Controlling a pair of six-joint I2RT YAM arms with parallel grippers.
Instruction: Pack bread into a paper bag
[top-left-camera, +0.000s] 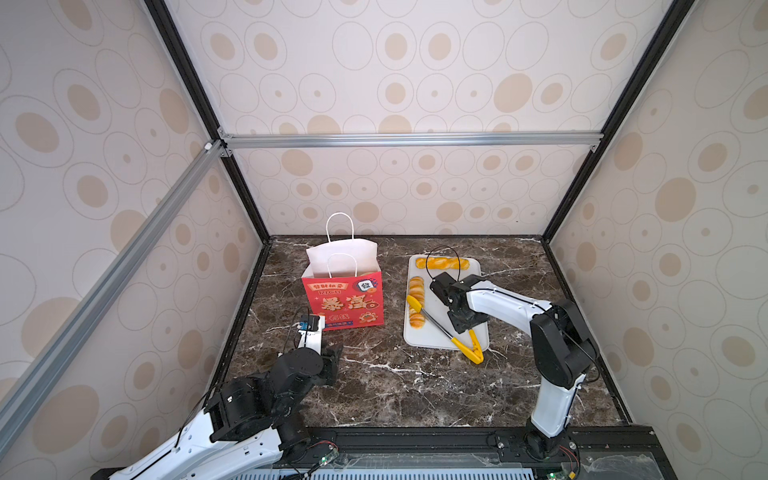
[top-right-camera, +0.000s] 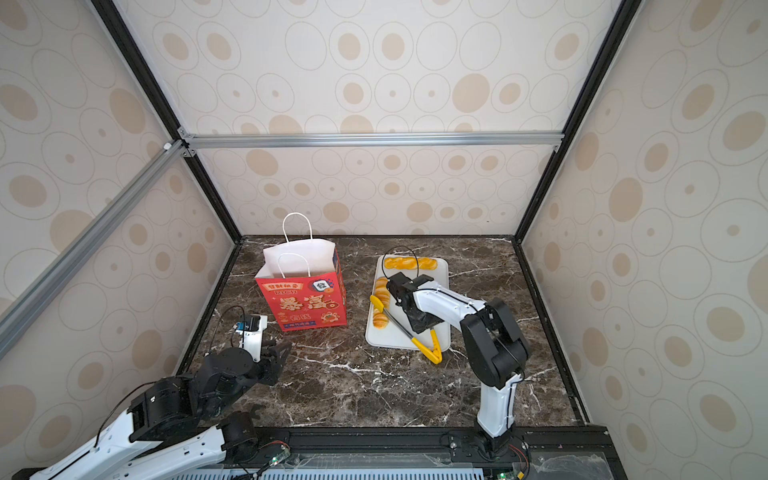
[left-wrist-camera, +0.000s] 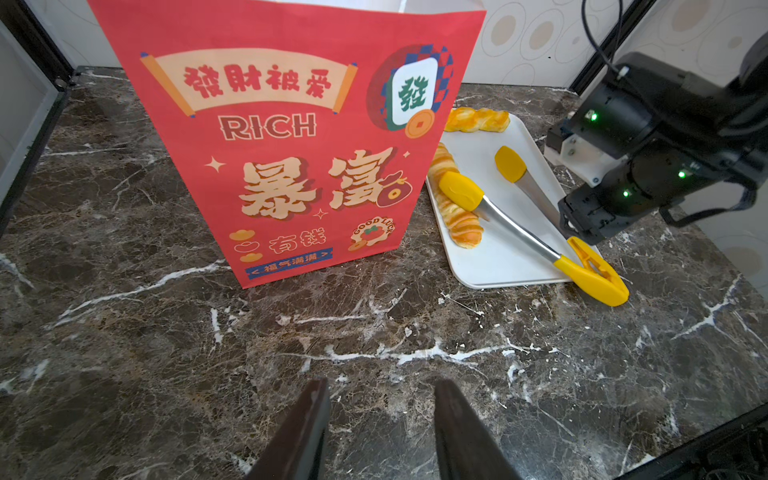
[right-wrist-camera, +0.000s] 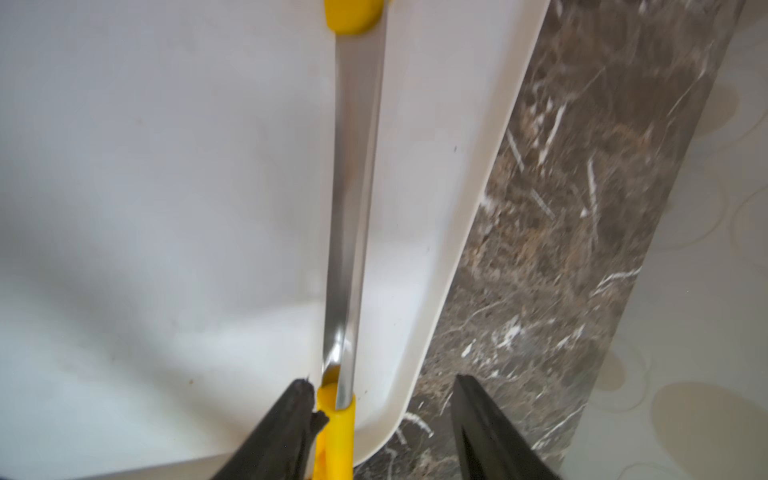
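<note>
A red paper bag (top-left-camera: 342, 300) with white handles stands upright at centre-left. Beside it, a white tray (top-right-camera: 408, 339) carries a long roll (top-left-camera: 438, 262), a second bread (left-wrist-camera: 464, 225) and yellow-handled tongs (left-wrist-camera: 600, 284) resting diagonally across it. My right gripper is over the tray's right part, fingers apart, with part of the tongs' yellow handle beside the left finger; nothing shows gripped. My left gripper stands open and empty in front of the bag.
The marble tabletop (left-wrist-camera: 360, 336) is clear in front of the bag and tray. Patterned walls with dark frame edges enclose it on the back and both sides.
</note>
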